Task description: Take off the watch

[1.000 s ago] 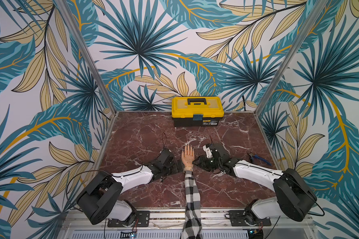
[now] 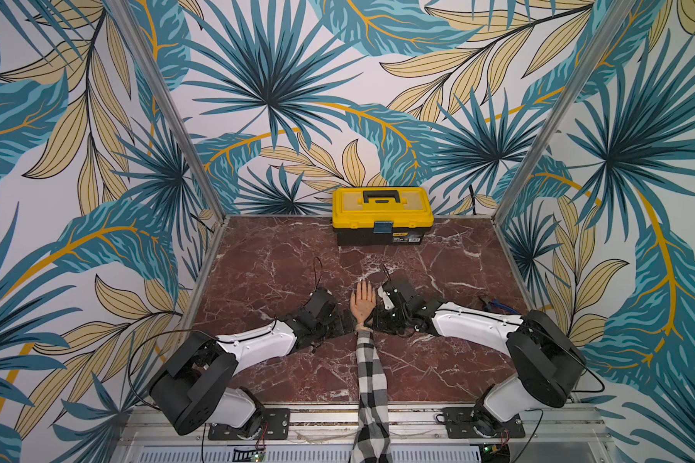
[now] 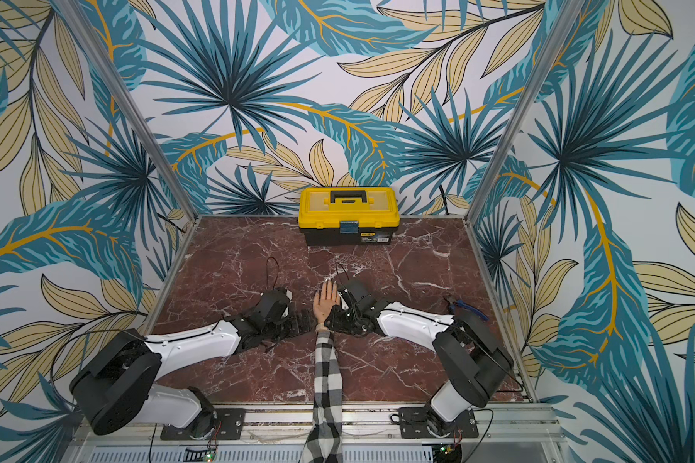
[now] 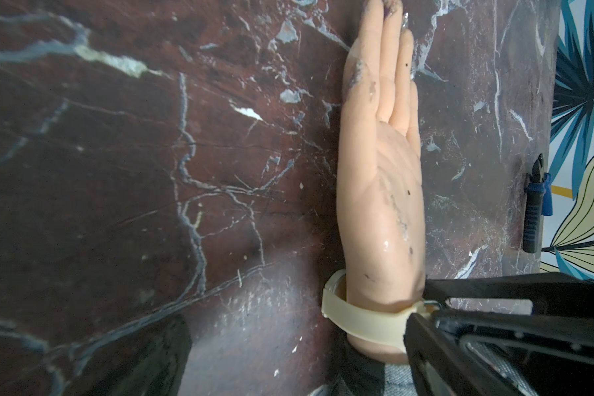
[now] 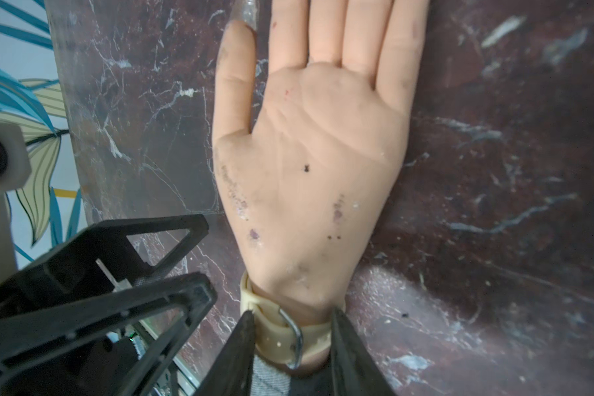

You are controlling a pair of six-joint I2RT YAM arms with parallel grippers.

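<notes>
A prosthetic hand (image 5: 310, 178) in a checked sleeve lies palm up on the table, wearing a cream watch strap (image 4: 363, 320) with a metal buckle (image 5: 293, 333) at the wrist. My right gripper has its fingertips on either side of the strap at the buckle, part open; whether they touch it is unclear. In the left wrist view the right gripper's black body sits beside the wrist. My left gripper is open on the other side of the wrist, with table and wrist between its fingers.
A yellow toolbox (image 2: 382, 208) stands at the back of the marble table (image 2: 262, 247). Pliers (image 4: 534, 211) lie near the right edge. The table's left and right back are clear.
My right arm has moved left, bringing its gripper up against the wrist with the watch. The left arm and the hand look unchanged.
</notes>
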